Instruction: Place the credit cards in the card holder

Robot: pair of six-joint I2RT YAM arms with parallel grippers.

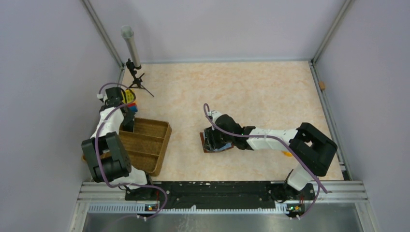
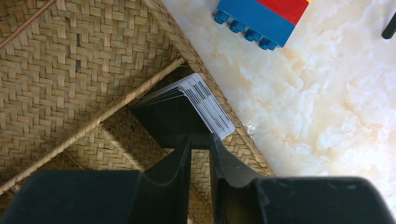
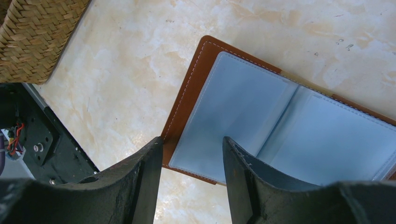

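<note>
A stack of cards (image 2: 205, 105), dark-faced with pale striped edges, lies in a corner compartment of the woven basket (image 1: 162, 150). My left gripper is over it with fingertips nearly together at the stack's lower edge; a card between them is hard to make out. The brown card holder (image 3: 187, 98) lies open on the table, showing two clear sleeves. My right gripper is at its left part, part open, one fingertip at the brown border, the other over a sleeve.
Lego bricks (image 2: 254, 21) lie just outside the basket, near a black tripod (image 1: 137, 79) holding a pale cylinder. A small yellow object (image 1: 287, 153) sits under the right arm. The back-centre table is clear.
</note>
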